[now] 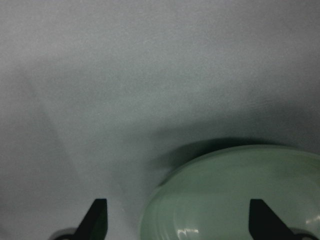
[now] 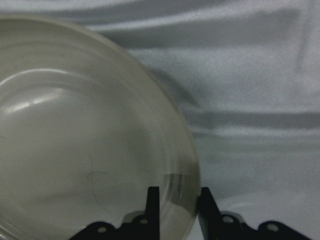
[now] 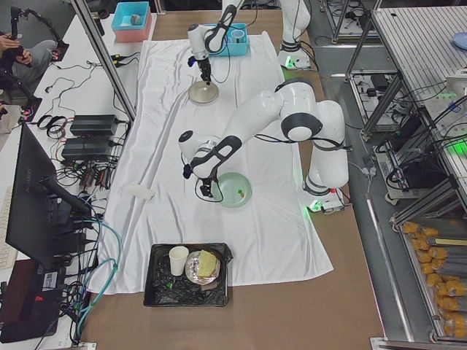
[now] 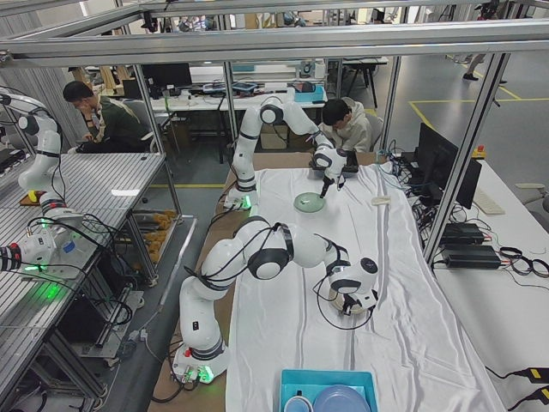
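Observation:
A pale green plate (image 3: 236,196) lies on the white cloth in the middle. My left gripper is just over its left rim, fingers wide apart with nothing between them. A cream, shallow dish (image 2: 85,140) lies at the far end in the camera left view. My right gripper is at its rim, one finger over the inside and the other at the outer edge, part open around the rim; whether it touches the rim is not clear.
A black tray (image 3: 160,288) with a cup and food stands at the near end. A blue bin (image 4: 292,386) sits at the other end. A pale flat object (image 3: 141,192) lies left of the green plate; much cloth is clear.

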